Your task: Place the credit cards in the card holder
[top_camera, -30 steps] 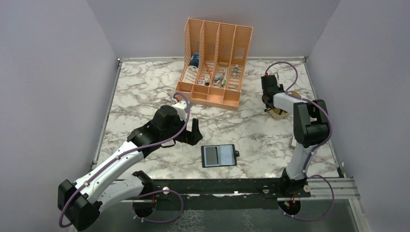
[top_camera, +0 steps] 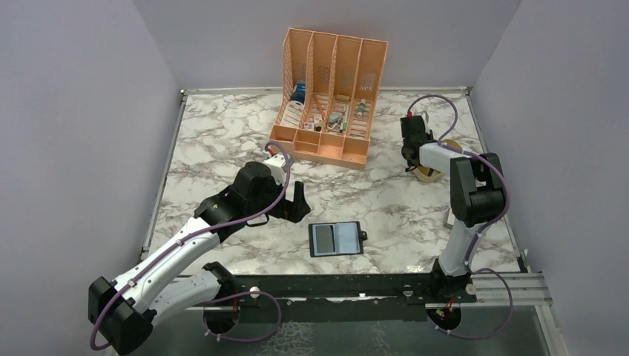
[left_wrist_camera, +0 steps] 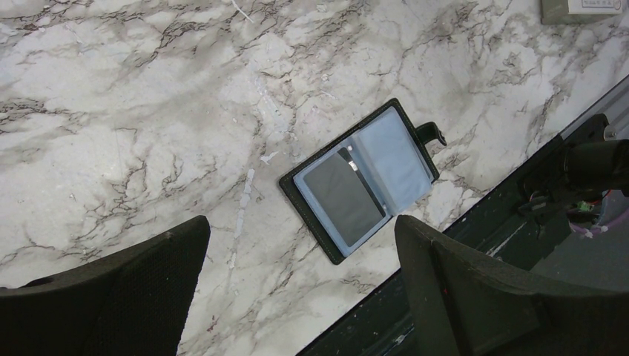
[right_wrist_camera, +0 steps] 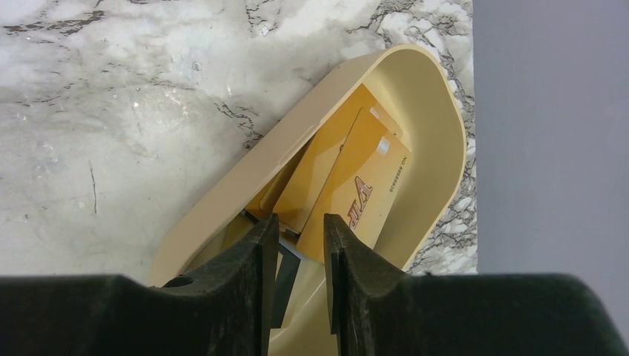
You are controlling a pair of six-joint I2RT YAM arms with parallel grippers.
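Observation:
The open card holder [top_camera: 337,238], black with clear sleeves, lies flat at the table's front middle; in the left wrist view it [left_wrist_camera: 393,159] has a strap at one side. My left gripper hangs open above the table, behind and left of the holder, nothing between its fingers. At the right, a cream oval container [right_wrist_camera: 419,96] holds several gold cards [right_wrist_camera: 352,193] and a dark card [right_wrist_camera: 285,285]. My right gripper is over this container, its fingertips open, low by the cards.
An orange divided organizer [top_camera: 334,148] with small items stands at the back middle. A small box [left_wrist_camera: 581,9] lies at the right, partly behind the right arm in the top view. The table's middle is clear; grey walls surround it.

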